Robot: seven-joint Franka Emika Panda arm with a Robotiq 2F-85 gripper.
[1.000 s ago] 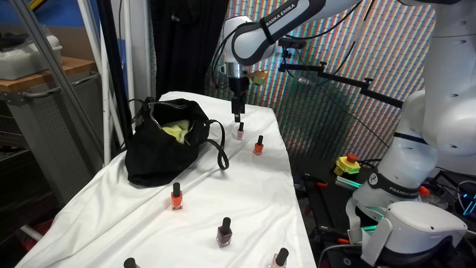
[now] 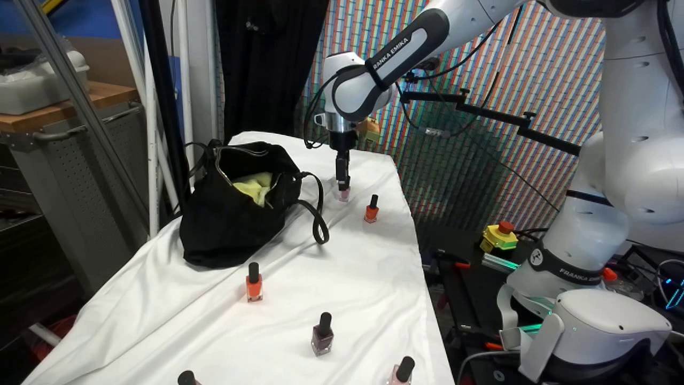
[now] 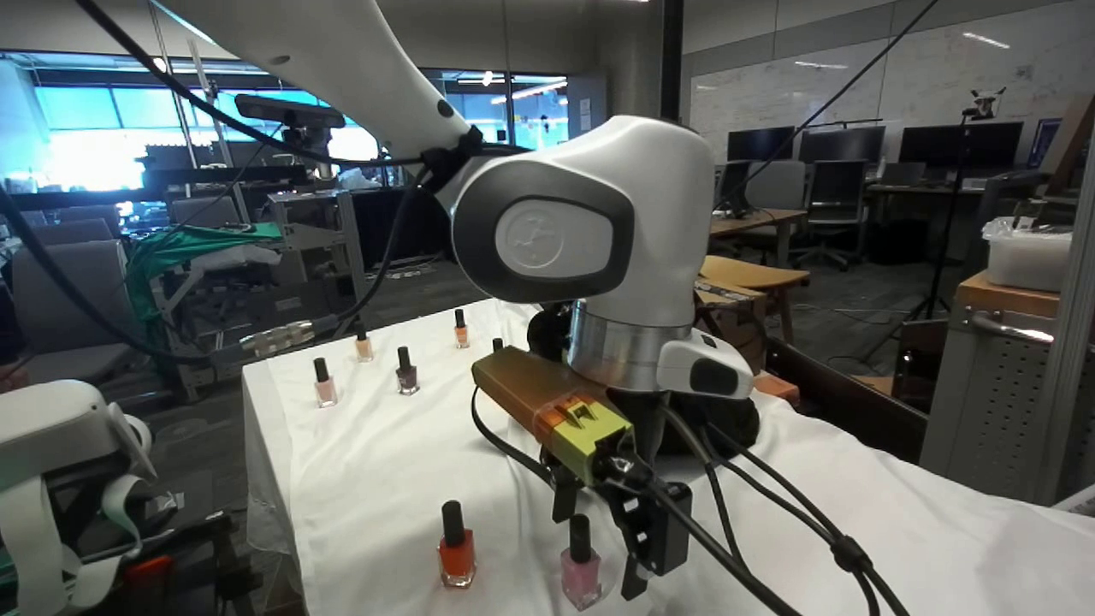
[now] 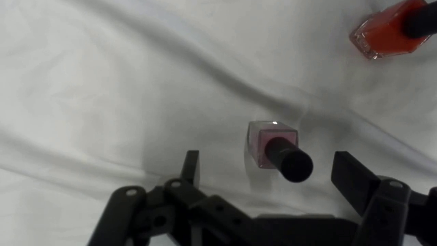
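A pink nail polish bottle (image 4: 258,143) with a black cap stands upright on the white cloth, its cap lying between the open fingers in the wrist view. My gripper is spread wide, with clear space on both sides of the cap; the right finger (image 4: 352,176) is nearer to it than the left. In exterior view 1 the gripper (image 2: 343,183) hides most of that bottle's cap, and only the pink glass (image 2: 344,194) shows below. Exterior view 2 shows the pink bottle (image 3: 581,577) below the gripper, close to a finger.
An orange-red bottle (image 2: 371,213) stands close by, toward the table's right edge. The open black bag (image 2: 234,218), with yellow cloth (image 2: 256,186) inside, sits at the left, its strap (image 2: 318,221) loose on the table. Several other bottles, including a dark one (image 2: 322,337), stand at the near end.
My gripper has come down over the pink bottle, from above its cap to around it. The bottles and the bag have stayed where they were.
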